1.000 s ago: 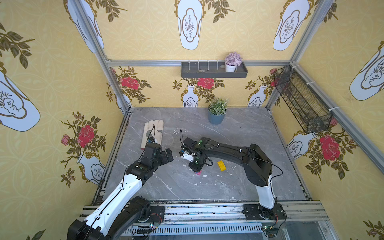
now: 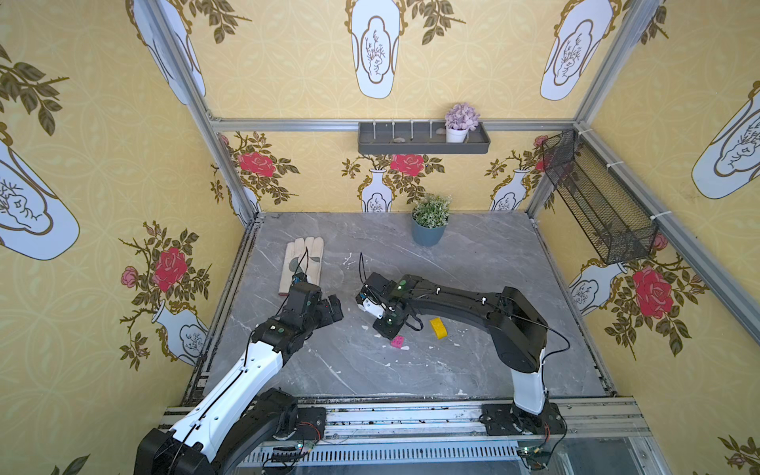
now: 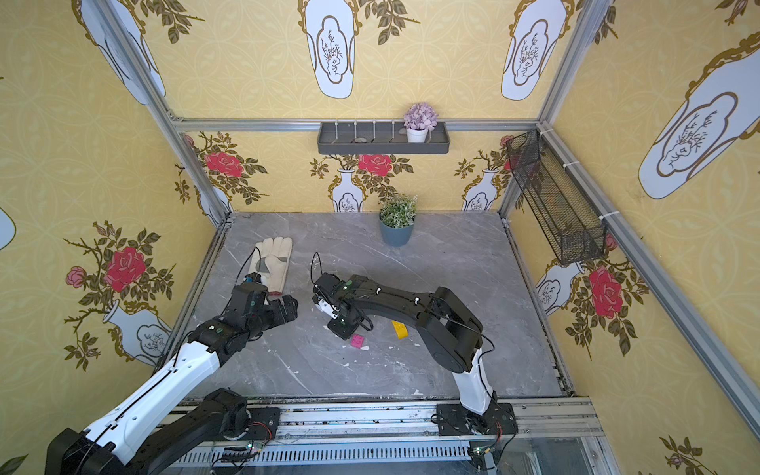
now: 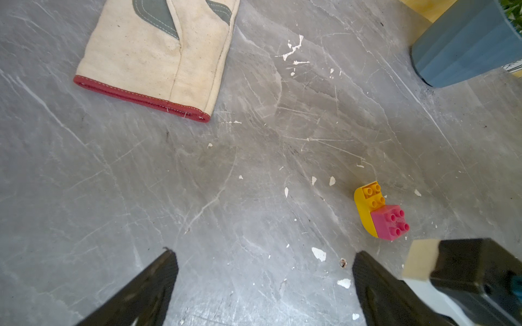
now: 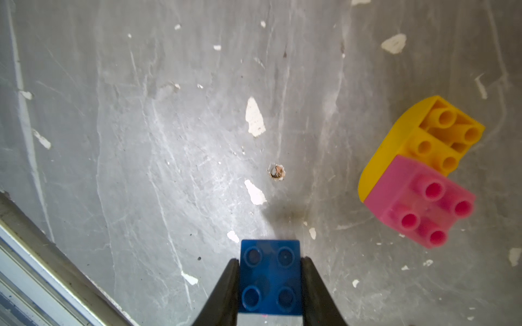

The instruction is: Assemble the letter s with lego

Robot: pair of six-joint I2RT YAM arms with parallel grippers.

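A blue brick [image 5: 270, 276] is clamped in my right gripper, above the worktop. Beside it in the right wrist view sit a yellow brick [image 5: 391, 141] and a pink brick [image 5: 418, 201], pressed together as one cluster, also seen in the left wrist view. Another yellow piece [image 2: 439, 327] lies right of the pink one in the top left view, partly under the right arm in the top right view. My left gripper hangs open over the grey top, its fingers wide apart with nothing between.
A cream glove [image 4: 146, 65] lies at the back left, and a blue plant pot [image 2: 428, 233] stands at the back. A mesh basket [image 2: 601, 198] hangs on the right wall. The back right of the worktop [image 2: 506, 253] is clear.
My right arm has shifted slightly rightward, uncovering more of the pink brick in the top left view. The left arm has not visibly moved.
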